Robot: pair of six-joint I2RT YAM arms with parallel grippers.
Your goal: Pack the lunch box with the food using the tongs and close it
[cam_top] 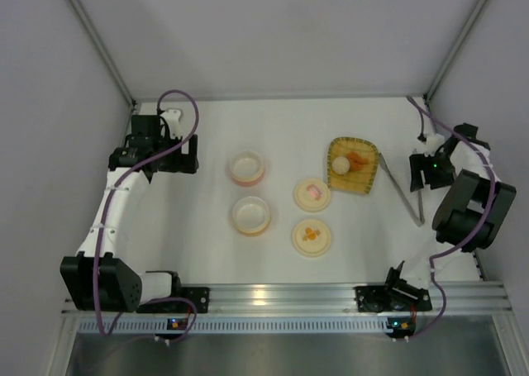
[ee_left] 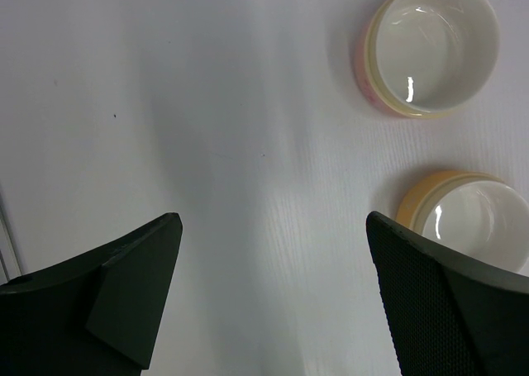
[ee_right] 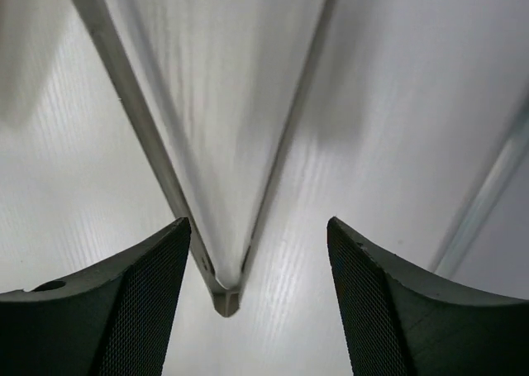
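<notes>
On the right of the table my right gripper (cam_top: 431, 168) is over long silver tongs (ee_right: 160, 159), not holding them; in the right wrist view their hinged end shows between the fingertips. A yellow lunch box (cam_top: 362, 180) holds a round pale item (cam_top: 340, 165) and orange-brown food (cam_top: 356, 159), left of the tongs. Two white bowls, one pink-based (ee_left: 434, 45), one orange-based (ee_left: 477, 221), stand mid-table. Two round lids or plates (cam_top: 324, 196) (cam_top: 323, 248) carry pink and orange pieces. My left gripper (cam_top: 178, 159) is open and empty, left of the bowls.
The left and back of the table (cam_top: 273, 116) are mostly clear. Walls border the table at the back and sides, and a metal rail runs along the front edge.
</notes>
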